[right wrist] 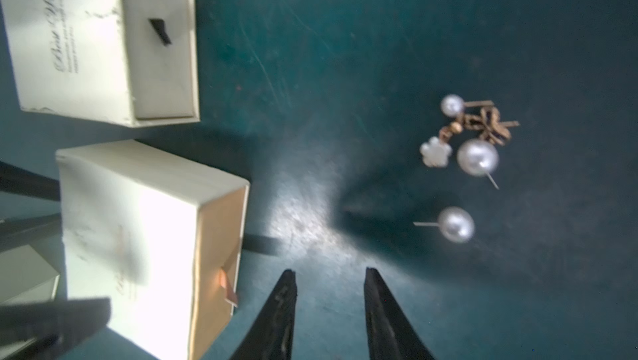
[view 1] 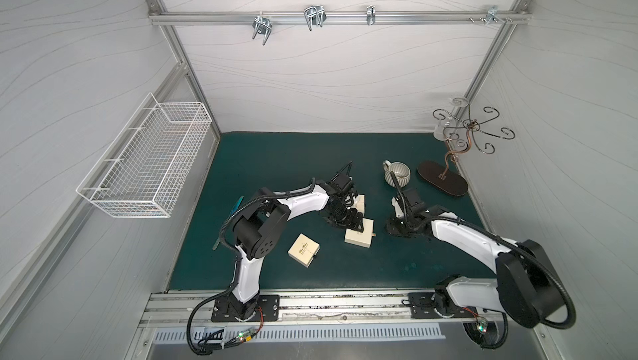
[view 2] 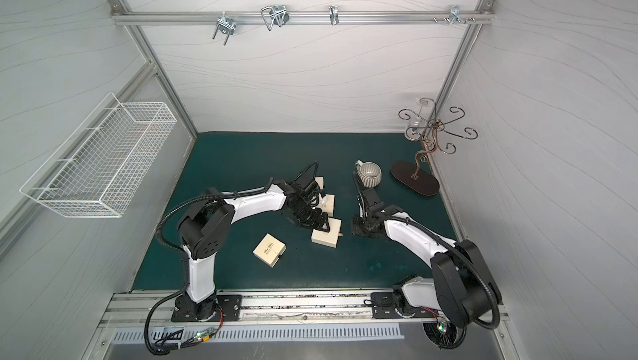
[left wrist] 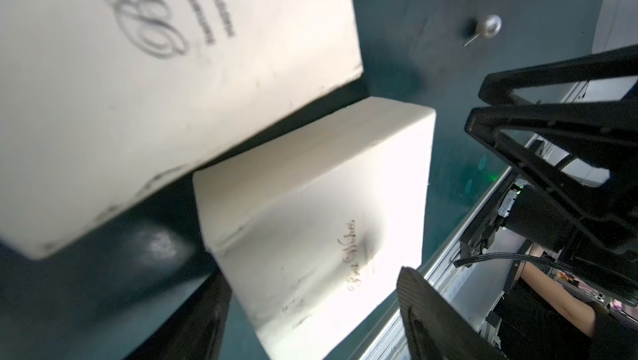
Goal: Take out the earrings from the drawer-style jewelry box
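A cream drawer-style jewelry box (left wrist: 372,160) lies on the table with my left gripper over it, the fingers spread apart near its sides; contact cannot be told. On its end, an orange pull tab (right wrist: 228,287) sticks out in the right wrist view. Loose earrings rest on the bare table: a single pearl stud (right wrist: 456,225), another large pearl stud (right wrist: 477,156), a small pearl (right wrist: 452,105), a white flower piece (right wrist: 436,152) and a gold bow (right wrist: 490,124). My right gripper is open and empty, right of the box.
Another cream box (right wrist: 73,41) with a black tab sits just behind. A third cream box (view 1: 303,249) lies to the front left. A striped cup (view 1: 397,174) and a scrolled metal stand (view 1: 443,178) occupy the back right. The front right of the table is clear.
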